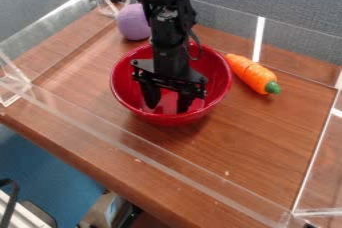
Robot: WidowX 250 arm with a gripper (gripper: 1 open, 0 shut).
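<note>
My black gripper [168, 92] reaches down into a red bowl [199, 112] in the middle of the wooden table, its fingers low inside the bowl. Whether it is open or shut, and whether anything is between the fingers, I cannot tell. An orange carrot [250, 72] with a green tip lies right of the bowl. A purple object [134, 22], round like an eggplant or onion, sits behind the bowl at the back left, partly hidden by the arm.
Clear plastic walls edge the table [227, 172] at the sides and back. The front and right of the table are otherwise bare wood.
</note>
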